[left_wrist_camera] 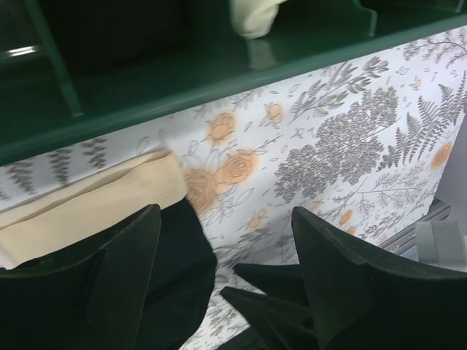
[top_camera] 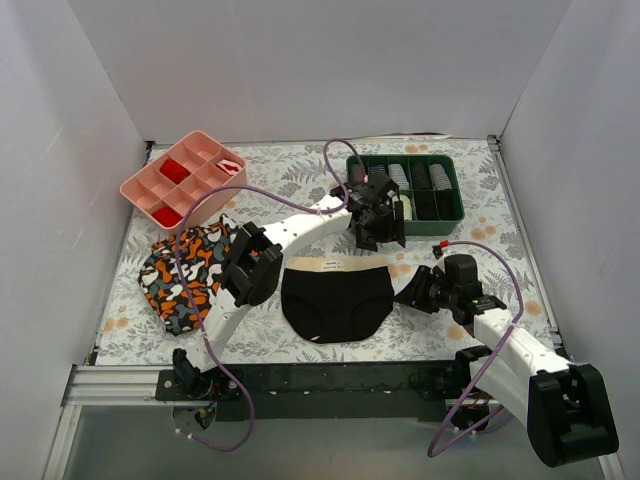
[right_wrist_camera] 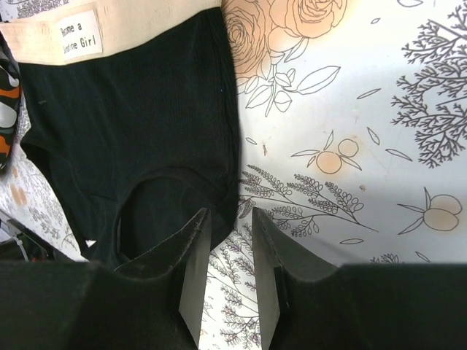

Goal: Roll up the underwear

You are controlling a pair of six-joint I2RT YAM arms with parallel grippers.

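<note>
Black underwear (top_camera: 337, 305) with a beige waistband (top_camera: 350, 263) lies flat on the patterned cloth, its waistband toward the far side. Over the front edge of the green box hovers my left gripper (top_camera: 385, 240), its fingers apart and nothing between them. The left wrist view shows the waistband's end (left_wrist_camera: 164, 179) below its fingers. Beside the underwear's right edge is my right gripper (top_camera: 402, 298), its fingers a little apart and empty. In the right wrist view the underwear (right_wrist_camera: 139, 124) lies left of the fingertips, with its leg opening curling near the left finger (right_wrist_camera: 195, 255).
At the back stands the green divided box (top_camera: 452, 225) holding rolled items. A pink divided box (top_camera: 140, 190) with red pieces stands back left, beside a camouflage-patterned cloth (top_camera: 170, 290). Bare table cloth (top_camera: 480, 215) shows at the right.
</note>
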